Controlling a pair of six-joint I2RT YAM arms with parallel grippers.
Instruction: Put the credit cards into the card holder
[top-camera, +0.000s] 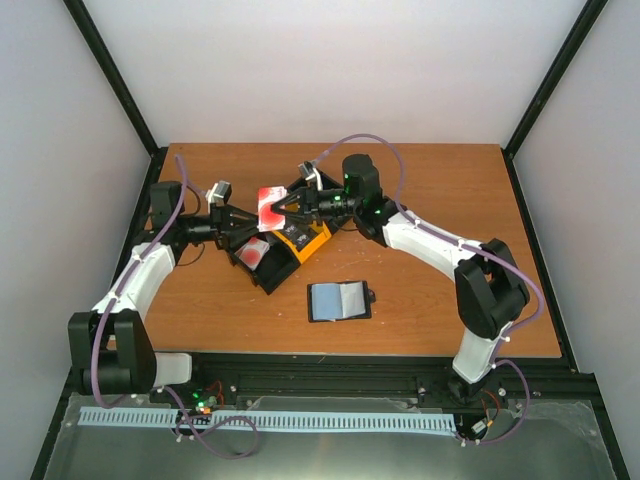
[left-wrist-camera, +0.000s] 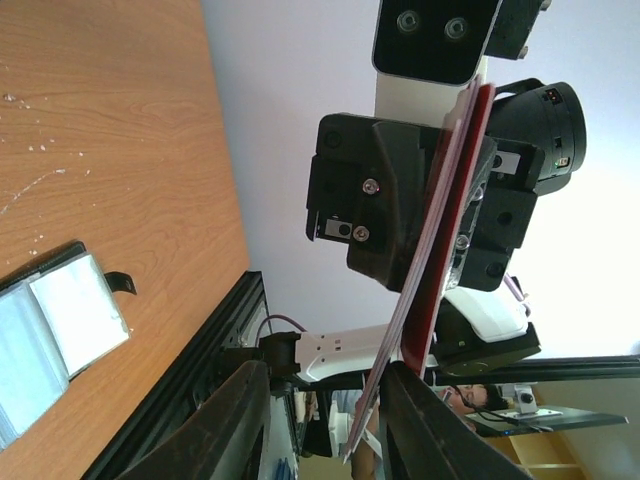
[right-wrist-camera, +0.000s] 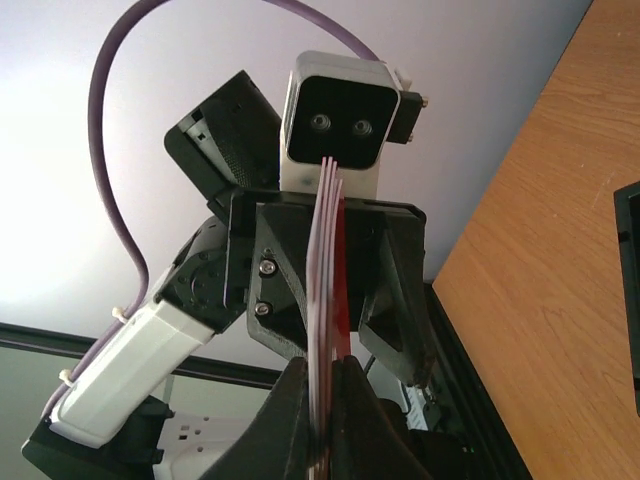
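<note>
Several red-and-white cards (top-camera: 270, 208), stacked together, are held up by my right gripper, which is shut on them. Edge-on in the left wrist view, the stack of cards (left-wrist-camera: 428, 235) reaches down to my left gripper. Its fingers stand open, with the lower end of the cards between the fingers and a clear gap on the left side. The card holder (top-camera: 338, 301) lies unfolded on the table, front of centre, showing its pale blue and white sleeves.
A black tray (top-camera: 278, 278) with an orange-yellow section lies under both grippers; another red-and-white card (top-camera: 253, 252) rests in it. The wooden table (top-camera: 440, 310) is bare around the card holder and to its right.
</note>
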